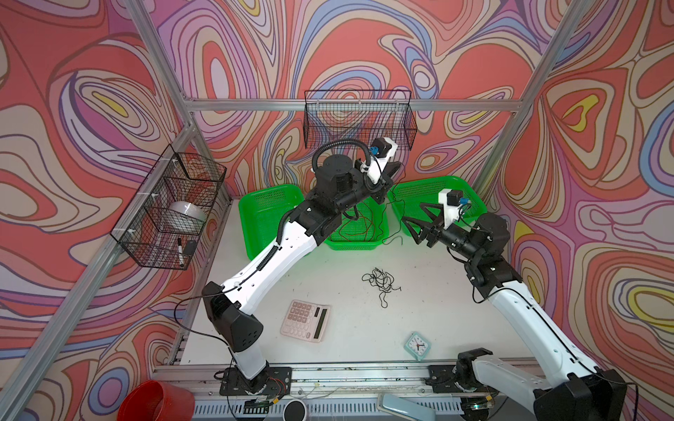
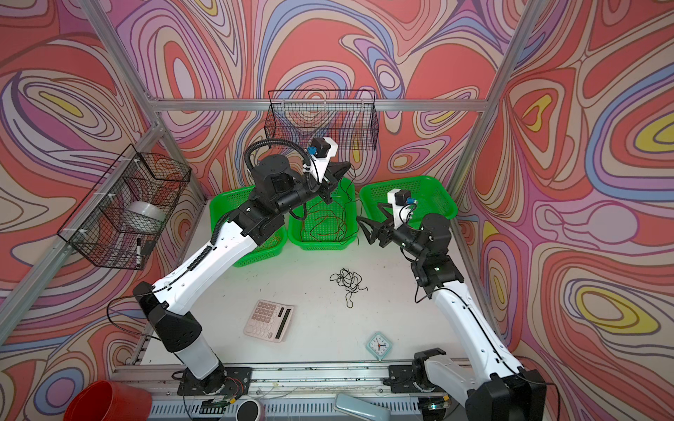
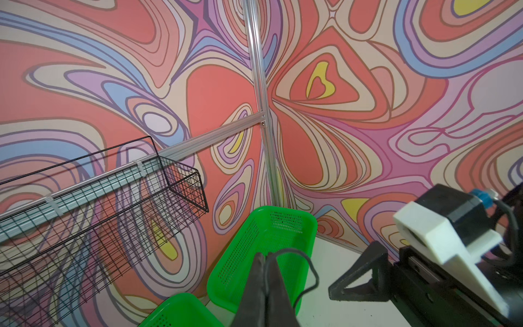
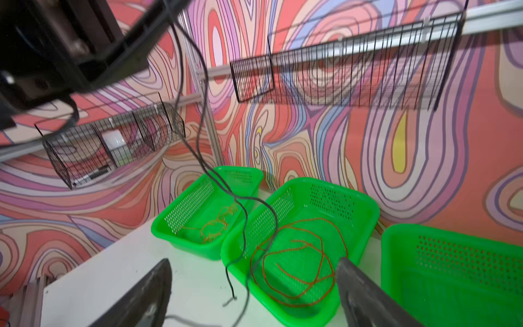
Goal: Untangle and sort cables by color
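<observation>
High over the bins, my left gripper is shut on a black cable (image 3: 311, 262), which loops out from its fingertips. In the right wrist view that black cable (image 4: 257, 200) hangs in twisted strands, its lower end dangling in front of the middle bin. My right gripper stands open, with the hanging strands appearing between its fingers; contact cannot be told. A tangled black cable pile (image 1: 381, 280) lies on the table. Red-orange cable (image 4: 294, 304) is coiled in the middle green bin (image 4: 348, 190); yellow-orange cable (image 4: 212, 222) lies in the left green bin (image 4: 163, 223).
The right green bin (image 4: 452, 233) looks empty where visible. A pink calculator (image 1: 305, 320) and a small clock (image 1: 417, 345) rest near the table's front. A wire basket (image 1: 359, 119) hangs on the back rail, another wire basket (image 1: 168, 210) at left. Table around the pile is clear.
</observation>
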